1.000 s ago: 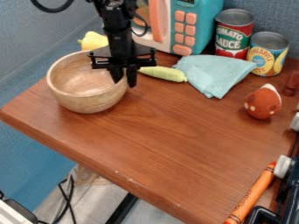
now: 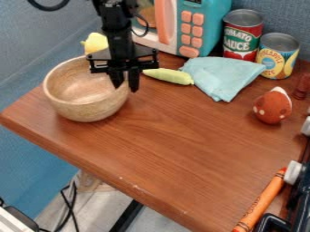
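A black gripper (image 2: 125, 80) points down at the right rim of a wooden bowl (image 2: 75, 101) at the table's left. Its fingertips are at or just by the rim; whether they are open or shut on it is hard to make out.
Behind are a toy microwave (image 2: 198, 27), yellow corn (image 2: 169, 76), a blue cloth (image 2: 222, 77), a tomato can (image 2: 242, 36) and another can (image 2: 277, 55). A red egg-shaped toy (image 2: 273, 107) and an orange crayon (image 2: 259, 207) lie right. The middle and front table are clear.
The gripper and bowl have shifted slightly to the left over the last second.
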